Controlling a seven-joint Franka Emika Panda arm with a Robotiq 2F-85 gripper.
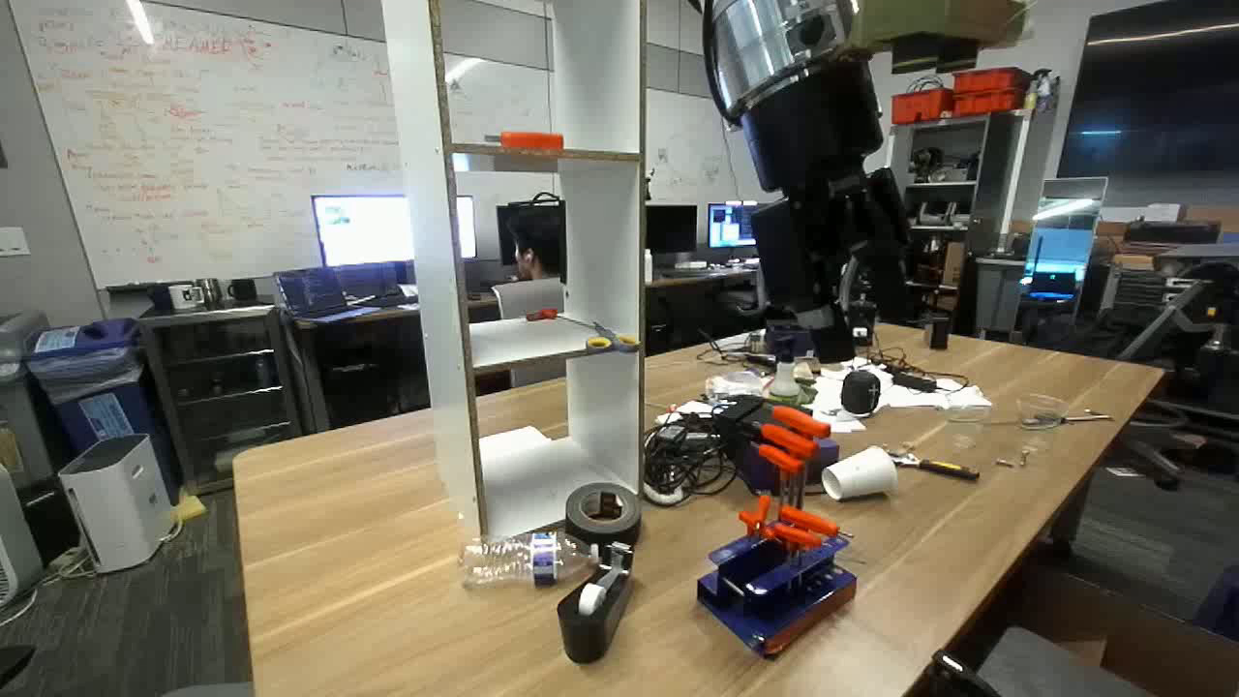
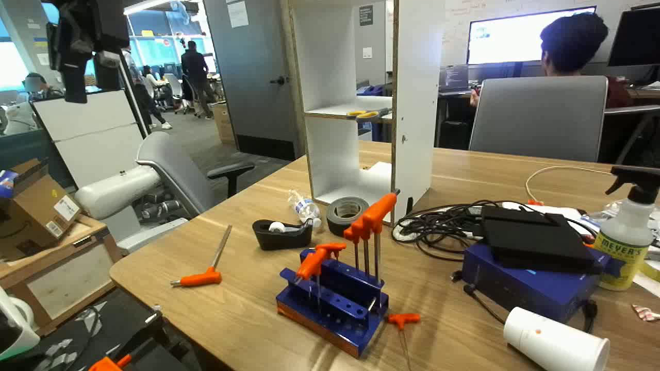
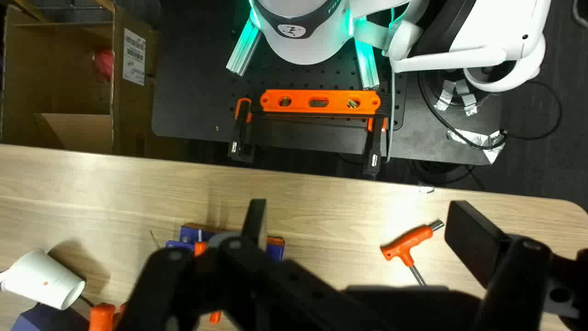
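Note:
My gripper is open, high above the table, with nothing between its fingers. In the first exterior view the gripper hangs pointing down, well above the tabletop; in the second, the gripper shows at the upper left. A blue tool rack with orange T-handle hex keys stands upright on the table. One loose orange T-handle key lies flat to its left, and in the wrist view this key appears between and below the open fingers. Another small orange key lies beside the rack.
A tall white shelf stands behind the rack, with scissors on one board. Around it lie a tape dispenser, black tape roll and plastic bottle. A white cup lies on its side near cables.

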